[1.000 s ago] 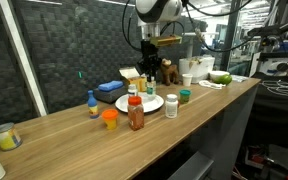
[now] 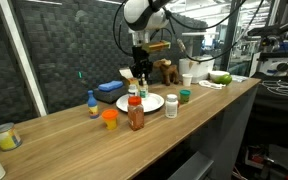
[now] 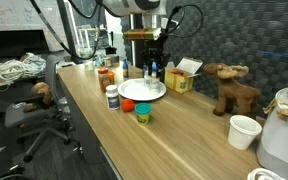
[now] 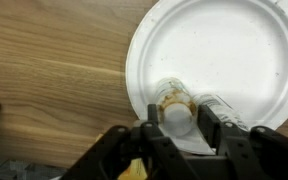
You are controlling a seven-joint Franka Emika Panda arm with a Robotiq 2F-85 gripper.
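Observation:
On the white plate (image 4: 214,50) stand small bottles near its rim. In the wrist view a white-capped bottle (image 4: 176,116) sits between the fingers of my gripper, which are apart, with one on each side of the cap. A clear bottle (image 4: 224,109) lies or leans close beside the right finger; its exact pose cannot be told. From the side, my gripper (image 2: 142,77) is low over the plate at the bottles. Whether the fingers touch the capped bottle is too small to see.
Around the plate are a brown jar with a red lid (image 2: 135,114), a white-lidded jar (image 2: 171,106), a green cup (image 3: 143,113) and an orange cup (image 2: 110,118). An open yellow box (image 3: 181,76) and a toy moose (image 3: 227,88) stand behind. Bare wood lies at the table's left.
In exterior view 1 the arm and gripper have shifted slightly left over the plate. The objects on the table look unmoved, except the bottle at my gripper, which has shifted left.

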